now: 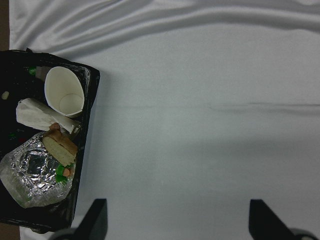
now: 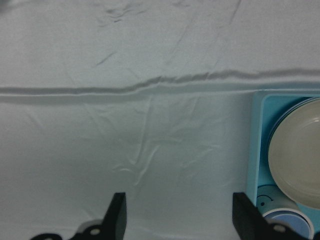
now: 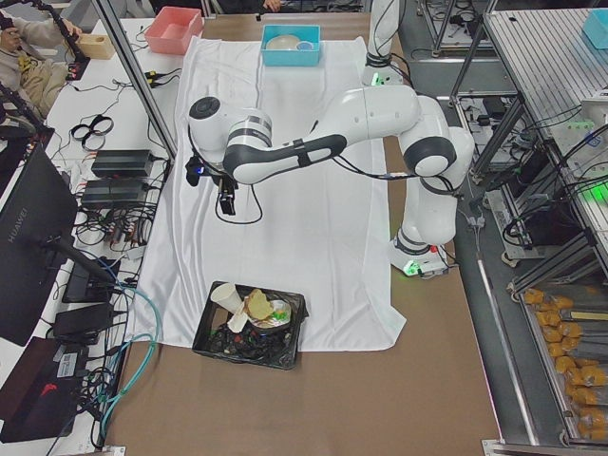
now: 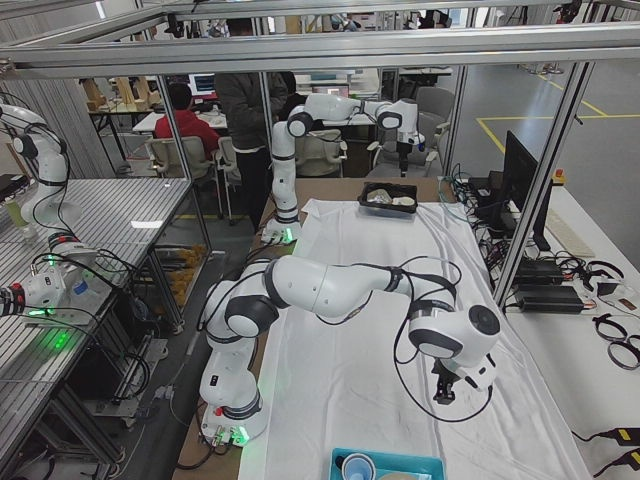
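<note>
My left gripper [image 3: 226,204] is open and empty, raised above the white cloth near the black bin [image 1: 86,100]. The bin holds a paper cup [image 1: 64,87], crumpled foil [image 1: 35,170], bread [image 1: 60,147] and a napkin [image 1: 35,112]. My right gripper [image 4: 445,393] is open above the cloth beside the blue tray [image 2: 256,130], nothing between its fingers. In that tray lie a beige plate [image 2: 295,150] on another and a cup [image 2: 285,220] with a face drawn on it, as the right wrist view shows.
The white cloth [image 3: 304,228] is clear between tray and bin. A side table with monitor [image 3: 33,247], cables and black boxes runs along one edge. A pink container [image 3: 173,33] stands at its far end. Metal frame posts border the workspace.
</note>
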